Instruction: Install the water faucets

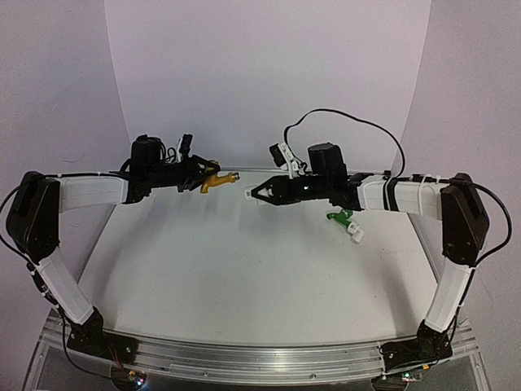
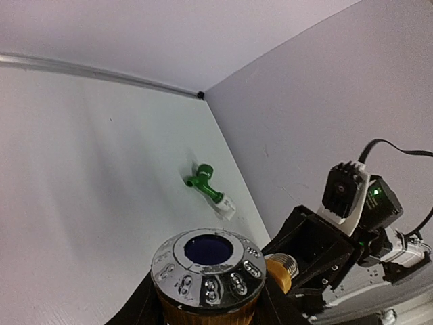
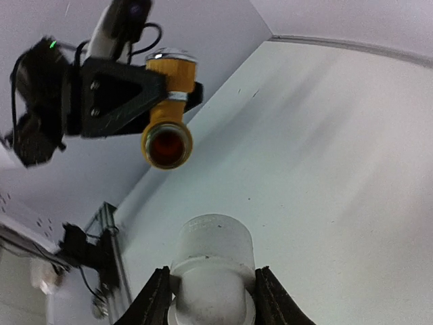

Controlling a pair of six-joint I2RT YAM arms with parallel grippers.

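In the top view my left gripper (image 1: 205,173) is shut on an orange faucet (image 1: 218,181), held above the table. The faucet's chrome knob (image 2: 208,265) fills the bottom of the left wrist view, and its threaded end (image 2: 288,263) shows beside it. Facing it, my right gripper is shut on a white pipe fitting (image 3: 212,244). A small gap separates fitting and faucet in the top view. On the table at the right lies a green faucet (image 2: 204,183) with a white fitting (image 2: 226,206) at its end.
Bare white table (image 1: 228,277) stretches below both arms, with nothing else standing on it. Pale walls close in the back and sides. A metal rail (image 1: 260,356) runs along the front edge. The right arm's black cable (image 1: 350,115) loops above it.
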